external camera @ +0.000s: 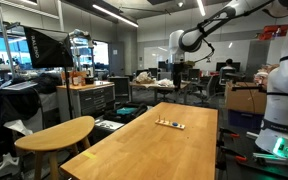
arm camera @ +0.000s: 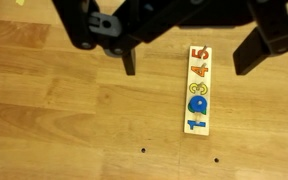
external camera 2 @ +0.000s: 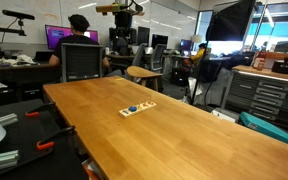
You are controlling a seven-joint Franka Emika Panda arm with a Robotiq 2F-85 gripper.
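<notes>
A narrow wooden number board (external camera: 171,124) lies flat on the table. The wrist view shows the board (arm camera: 199,90) carrying coloured numerals 1 to 5, with a blue 2 (arm camera: 196,104) near one end and a red 5 at the other. From the side, a dark blue piece (external camera 2: 133,107) stands out on its top. High above the table hangs my gripper (external camera: 176,88), well clear of the board. Its dark fingers (arm camera: 130,62) are spread wide apart, so it is open, and nothing is held between them.
Most of the wooden tabletop (external camera 2: 184,145) is bare. A half-round wooden stool stands beside it on the left. Behind the far end are chairs, and a grey drawer cabinet (external camera 2: 264,95) is off to one side.
</notes>
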